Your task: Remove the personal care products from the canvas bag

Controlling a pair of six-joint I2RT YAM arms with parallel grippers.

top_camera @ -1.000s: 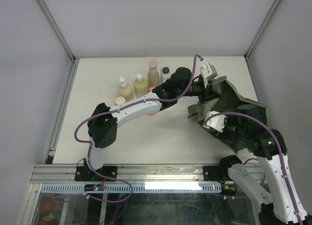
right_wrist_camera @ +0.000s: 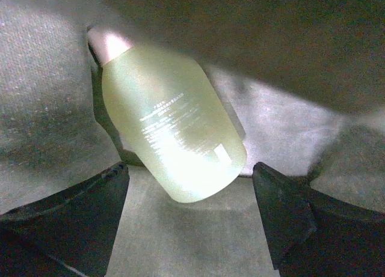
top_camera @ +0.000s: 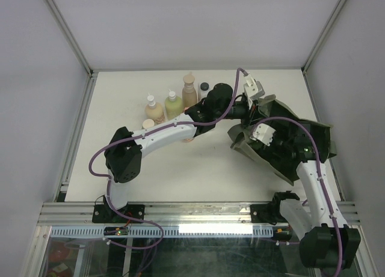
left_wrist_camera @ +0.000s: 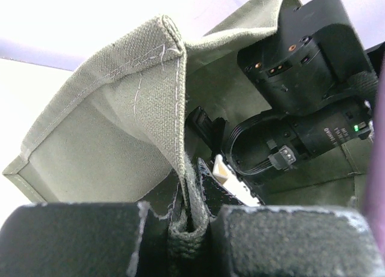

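Note:
The olive canvas bag [top_camera: 283, 163] lies gaping at the right of the table. Its rim fold [left_wrist_camera: 180, 139] runs down between the fingers of my left gripper, which is shut on that cloth. My right arm reaches inside the bag. In the right wrist view, a pale green bottle [right_wrist_camera: 174, 127] with a pinkish cap lies tilted on the bag's inner cloth. My right gripper is part open, its fingers on either side of the bottle's base with gaps at both sides. The right fingertips are hidden in the top view.
Several products stand at the back of the white table, among them a tan pump bottle [top_camera: 154, 110], a green pump bottle [top_camera: 173, 106] and a brown bottle [top_camera: 189, 92]. The table's front left [top_camera: 162, 175] is bare. A dark cloth fold [right_wrist_camera: 271, 42] overhangs the right wrist view.
My right arm has moved farther into the bag, away from the front right corner. The bag's right side has shifted a little. My left arm has barely moved.

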